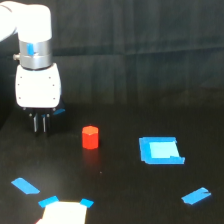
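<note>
A red hexagonal block (pixel 90 137) stands on the black table, right of and a little lower in view than the white robot gripper (pixel 40 123). The gripper hangs at the upper left, its dark fingers pointing down and apart from the block; whether they are open or shut is hard to tell. A pale square outlined in blue tape (pixel 163 150) lies to the right of the block.
Blue tape strips (pixel 197 195) mark the table at the lower right and lower left. A pale object (pixel 63 214) is at the bottom edge. The middle and right of the table (pixel 130 195) are mostly clear.
</note>
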